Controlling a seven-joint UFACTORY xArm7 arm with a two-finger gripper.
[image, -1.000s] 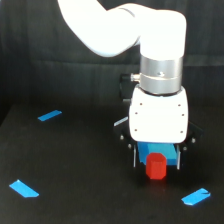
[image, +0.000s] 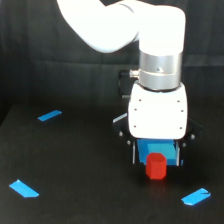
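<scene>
The white arm reaches down from the top, its gripper (image: 156, 153) low over the dark table. Its two thin fingers stand wide apart, one at each side of a blue block (image: 146, 146). Whether they touch the block cannot be told from here. In front of the blue block, nearer the camera, is a small red block (image: 156, 166). The hand hides the upper part of the blue block.
Blue tape strips mark the black table: one at back left (image: 50, 115), another at front left (image: 24, 188), a third at front right (image: 196, 197). The table's left and middle are clear. Dark curtain hangs behind.
The hand and fingers sit slightly higher in the view than before, and a little more of the blue block shows. The red block looks unmoved.
</scene>
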